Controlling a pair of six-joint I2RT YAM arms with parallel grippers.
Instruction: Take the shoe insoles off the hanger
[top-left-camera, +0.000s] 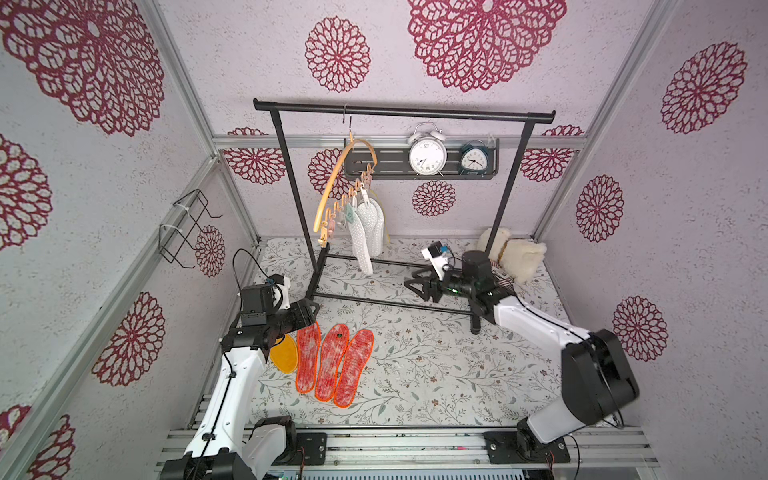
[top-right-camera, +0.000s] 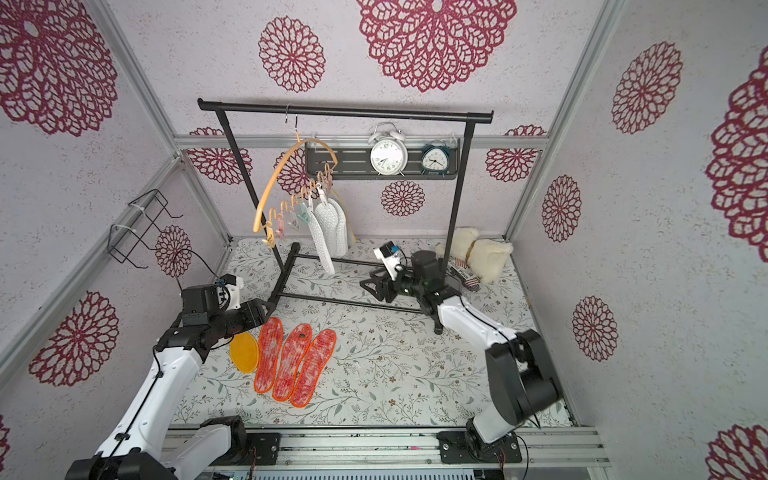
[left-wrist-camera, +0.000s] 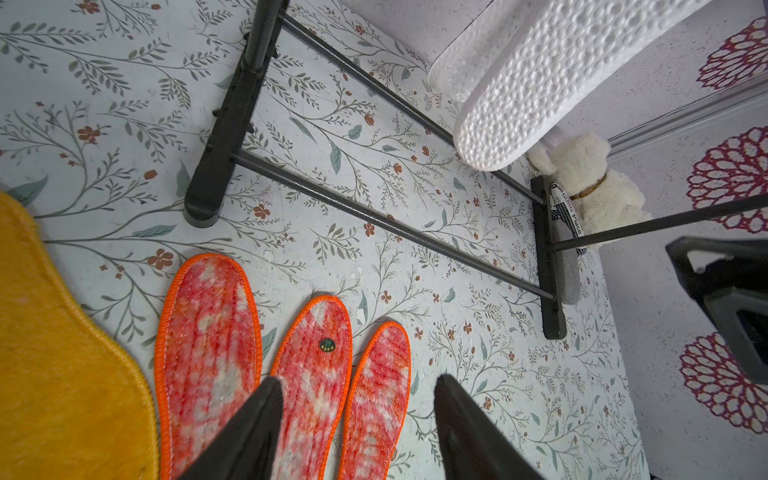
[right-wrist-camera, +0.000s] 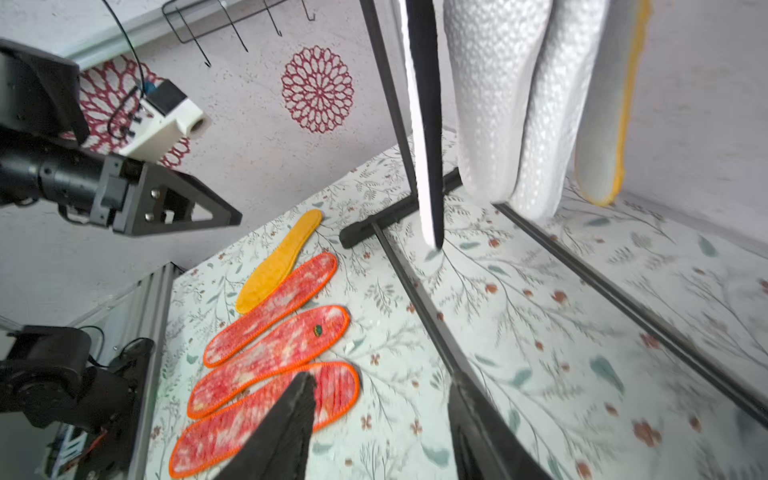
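An orange hanger (top-left-camera: 328, 192) with clips hangs from the black rail, holding several pale insoles (top-left-camera: 370, 225) (right-wrist-camera: 484, 96), one yellow-edged. Several red insoles (top-left-camera: 329, 364) and a yellow insole (right-wrist-camera: 272, 264) lie at the table's front left. My left gripper (top-left-camera: 304, 312) stands open above them, nothing between its fingers. My right gripper (top-left-camera: 420, 286) stands open right of and below the hanging insoles, nothing between its fingers.
The rack's black frame (top-left-camera: 400, 302) spans the back of the table. A cream plush (top-left-camera: 524, 260) sits at the back right; two clocks (top-left-camera: 428, 157) are on a wall shelf. The middle front is clear.
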